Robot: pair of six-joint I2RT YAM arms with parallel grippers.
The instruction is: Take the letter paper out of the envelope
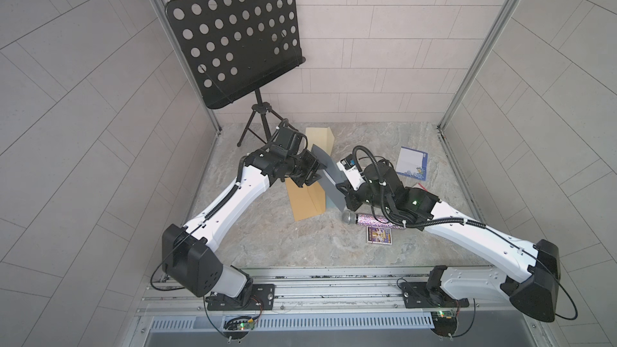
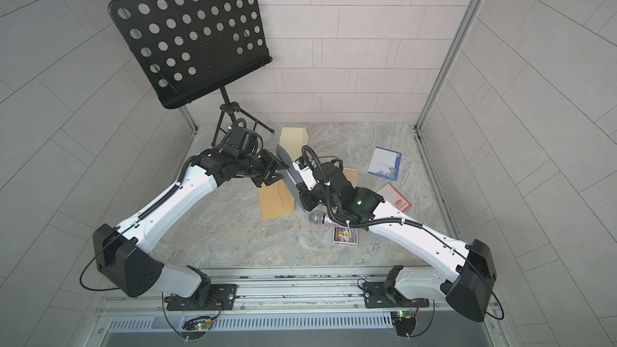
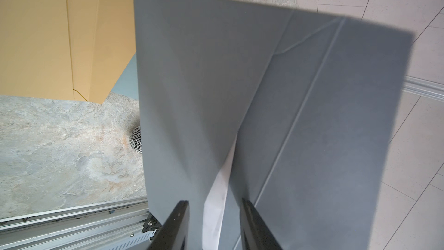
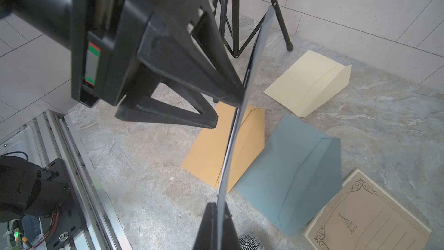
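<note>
A dark grey envelope (image 3: 185,88) hangs upright between my grippers (image 1: 324,173). In the left wrist view a white strip of paper (image 3: 215,208) shows in its slit. My right gripper is shut on the envelope's edge. My left gripper stands open in front of the envelope's face, its fingers either side of the slit, close to it.
Orange (image 4: 198,152), cream (image 4: 300,78) and blue-grey (image 4: 272,166) envelopes lie on the counter, with a printed card (image 4: 365,217), a microphone (image 1: 372,219) and small cards. A music stand (image 1: 234,38) stands at the back left.
</note>
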